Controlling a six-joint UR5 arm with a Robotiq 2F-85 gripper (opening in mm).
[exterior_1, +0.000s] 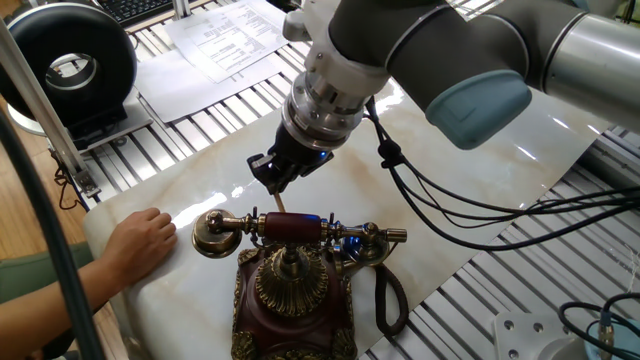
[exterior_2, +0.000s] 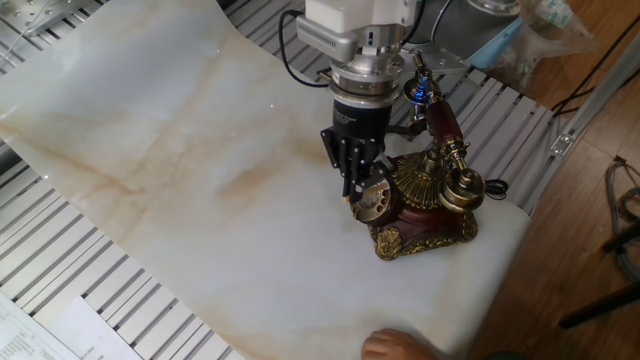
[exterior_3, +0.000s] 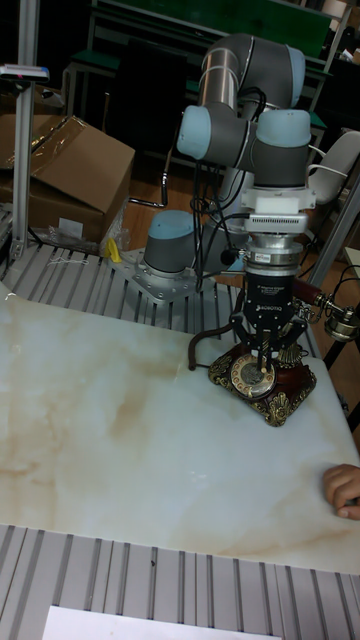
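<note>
An antique-style telephone (exterior_1: 290, 285) in dark red and brass stands on the marbled sheet, its handset (exterior_1: 293, 227) resting across the cradle. The round brass dial (exterior_2: 374, 203) faces my gripper (exterior_2: 350, 190) in the second view. The black fingers point down close in front of that dial; whether they touch it I cannot tell. A thin tan stick (exterior_1: 279, 202) sticks out below my fingertips in the first view, and the gripper looks shut on it. In the third view my gripper (exterior_3: 263, 361) covers part of the dial (exterior_3: 253, 377).
A person's hand (exterior_1: 145, 243) lies on the sheet beside the telephone. The telephone's dark cord (exterior_1: 392, 305) loops at its side. Arm cables (exterior_1: 450, 225) hang over the sheet. Much of the marbled sheet (exterior_2: 200, 180) is bare. Papers (exterior_1: 222, 45) lie beyond it.
</note>
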